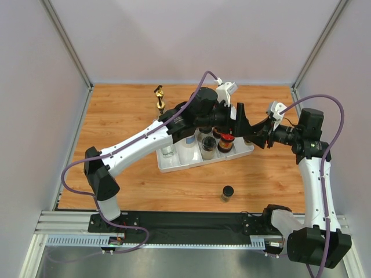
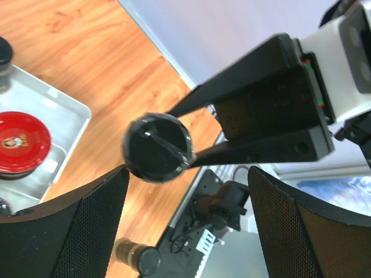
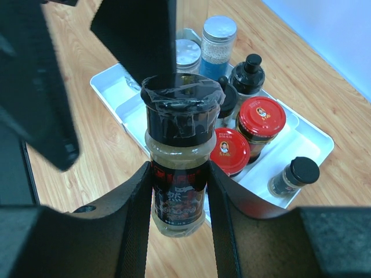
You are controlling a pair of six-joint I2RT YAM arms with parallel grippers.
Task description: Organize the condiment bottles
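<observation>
A spice bottle (image 3: 179,191) with black cap is held upright in my right gripper (image 1: 261,133), whose two fingers clasp it in the right wrist view. My left gripper (image 1: 239,119) hovers over the tray at the top view's centre; its fingers stand apart around that bottle's black cap (image 2: 156,145) in the left wrist view, with no clear grip. Below, a white tray (image 1: 179,166) holds red-lidded jars (image 3: 262,119), silver-capped jars (image 3: 217,35), dark bottles (image 3: 246,74) and a small black-capped jar (image 3: 293,176).
A lone dark-capped jar (image 1: 227,194) stands on the wooden table in front of the tray. The table's left part and front left are clear. Walls border the table at back and sides.
</observation>
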